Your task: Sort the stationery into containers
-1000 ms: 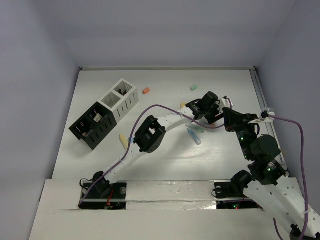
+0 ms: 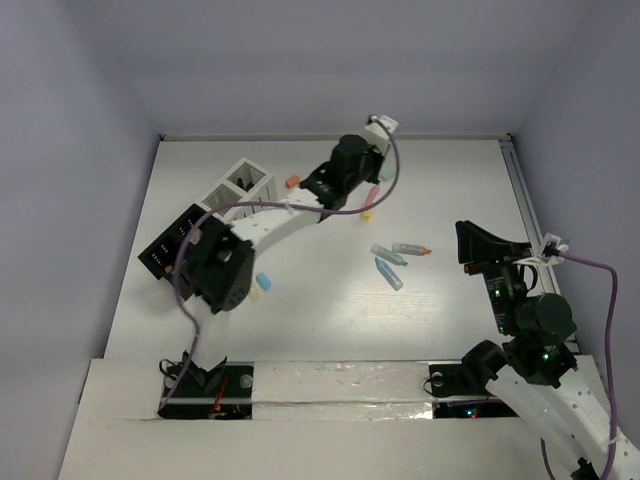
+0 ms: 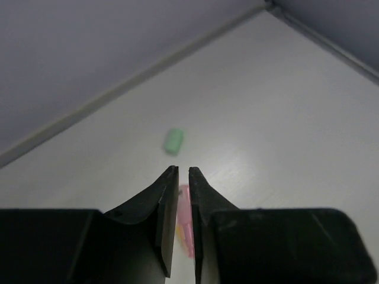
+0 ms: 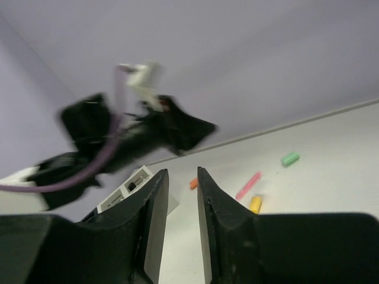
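High over the back of the table my left gripper is nearly closed. Only a narrow gap shows between its fingertips, and through it a pink piece (image 3: 185, 222) is seen lower down, apparently on the table. A yellow piece (image 4: 256, 204) lies near that pink piece, and a green piece (image 4: 290, 158) farther back. At the right side my right gripper is partly open over the table, with nothing between its fingers. A grey pen with a reddish end (image 2: 411, 249), a pale green pen (image 2: 389, 255) and a blue pen (image 2: 389, 274) lie mid-table.
A white two-part container (image 2: 262, 188) and a black container (image 2: 166, 248) stand at the left, the latter partly behind the left arm. An orange piece (image 2: 292, 181) lies to the right of them, a blue piece (image 2: 263, 281) nearer the front. Free table lies at the right rear.
My left arm has swung back and left, away from the grey, pale green and blue pens, and looks blurred. My right gripper has shifted slightly to the right.
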